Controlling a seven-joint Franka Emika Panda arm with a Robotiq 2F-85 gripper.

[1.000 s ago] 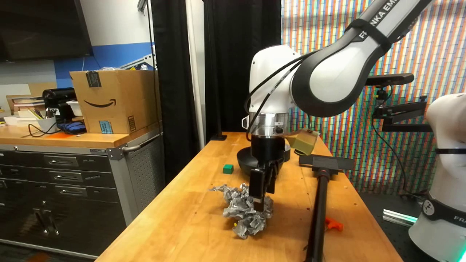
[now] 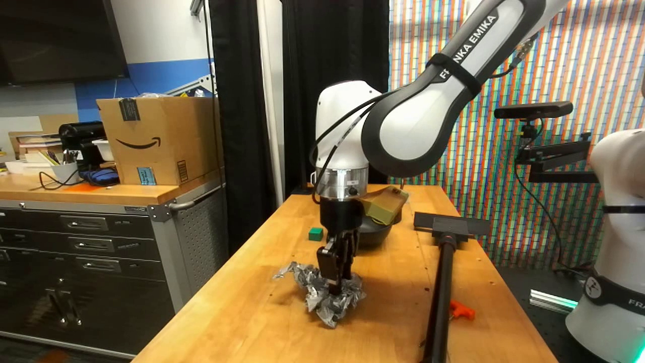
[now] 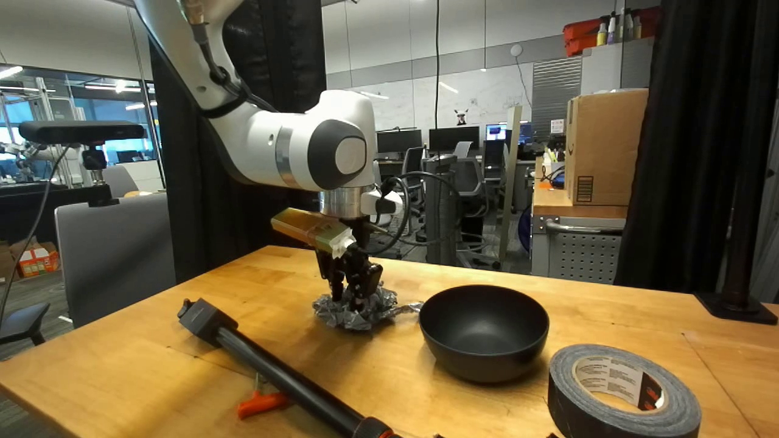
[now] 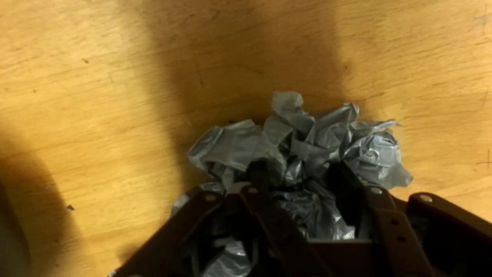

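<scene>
A crumpled silver-grey sheet [image 2: 320, 299], like foil or tape, lies bunched on the wooden table. My gripper [image 2: 335, 287] points straight down into it. In the wrist view the gripper is part open, its dark fingertips apart with folds of the crumpled sheet [image 4: 318, 147] between them. Whether the fingers press on the sheet cannot be told. From the other side, exterior view 2 has the gripper [image 3: 347, 298] low over the table, its tips sunk in the sheet [image 3: 380, 305]. The lowest part of the fingers is hidden by the folds.
A black bowl [image 3: 483, 368] stands close by, with a roll of grey tape [image 3: 577, 412] beyond it. A small green block [image 2: 315, 234] sits near the table's edge. A black pole [image 2: 442, 290] and an orange-handled tool [image 2: 462, 310] lie on the other side.
In exterior view 1 the arm has moved left and down, bringing the fingers deeper into the crumpled sheet. The sheet has shifted slightly left and looks flatter.
</scene>
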